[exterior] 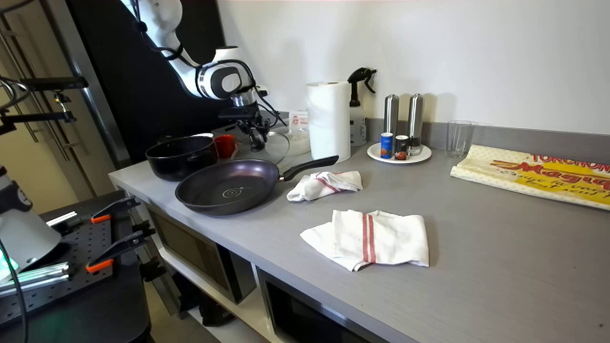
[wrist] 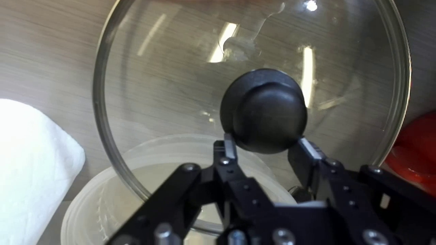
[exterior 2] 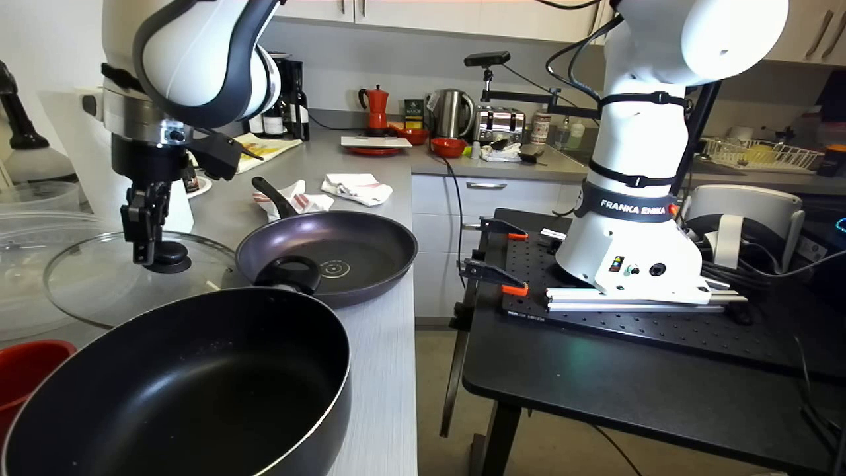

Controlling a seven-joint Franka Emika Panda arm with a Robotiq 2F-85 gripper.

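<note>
A round glass lid (wrist: pixel 171 94) with a metal rim lies on the counter, leaning partly over a clear plastic container in the wrist view. Its black knob (wrist: pixel 269 116) is just beyond my fingertips. My gripper is part open, one finger towards each side of the knob's near edge; whether they touch it I cannot tell. In the second exterior view the gripper (exterior 2: pixel 149 258) points down beside the knob (exterior 2: pixel 168 255). From the first exterior view, the gripper (exterior: pixel 257 143) hangs over the lid, behind the frying pan.
Close by stand a deep black pot (exterior 2: pixel 198 381), a dark frying pan (exterior 2: pixel 333 246), a red bowl (exterior 2: pixel 32 373), a paper towel roll (exterior: pixel 329 120) and the plastic container (wrist: pixel 122 196). Two striped cloths (exterior: pixel 371 237) lie in front; the counter's right side has free room.
</note>
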